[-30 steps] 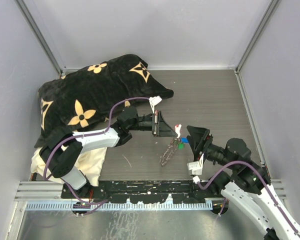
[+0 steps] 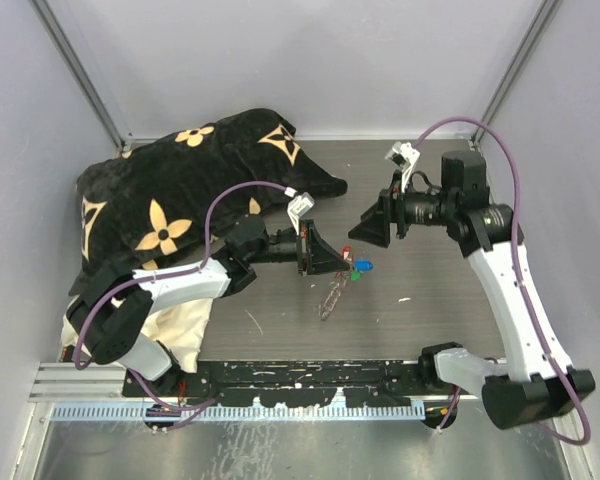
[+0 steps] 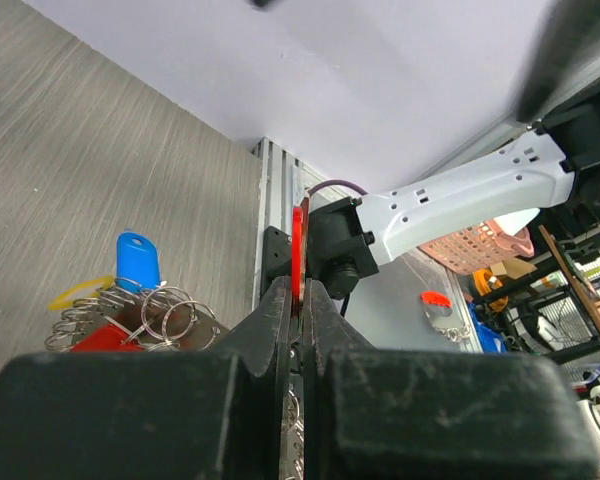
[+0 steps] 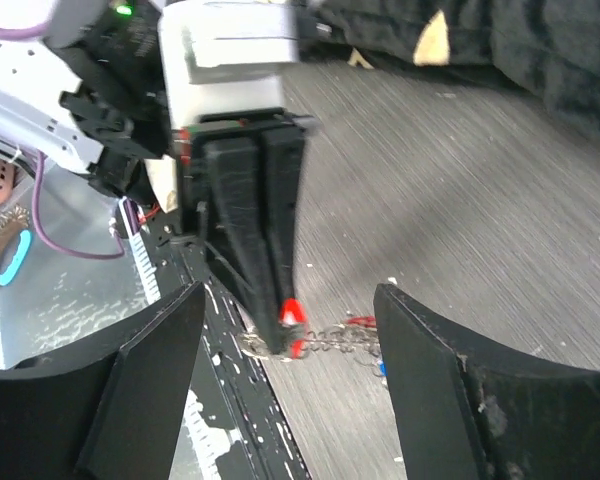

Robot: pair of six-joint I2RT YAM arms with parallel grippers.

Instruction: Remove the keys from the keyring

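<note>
My left gripper (image 2: 342, 264) is shut on a thin red tag (image 3: 296, 255), held upright at its fingertips above the keyring bunch (image 3: 165, 315). The bunch of metal rings with coloured tags, a blue one (image 3: 137, 262), a yellow one and green one, hangs or lies below it on the wooden surface. In the right wrist view the left fingertips are at the red piece, with the chain beside them. My right gripper (image 2: 370, 222) stands open, up and to the right of the keys, with nothing between its fingers.
A dark patterned cushion (image 2: 180, 180) and a cream cloth (image 2: 180, 330) fill the left of the workspace. The board (image 2: 420, 320) is clear to the right and back. Pale walls enclose the sides, with a black rail along the front.
The right arm has swung from the front right toward the back, its gripper now above and right of the keys. The left gripper has shifted slightly left and down.
</note>
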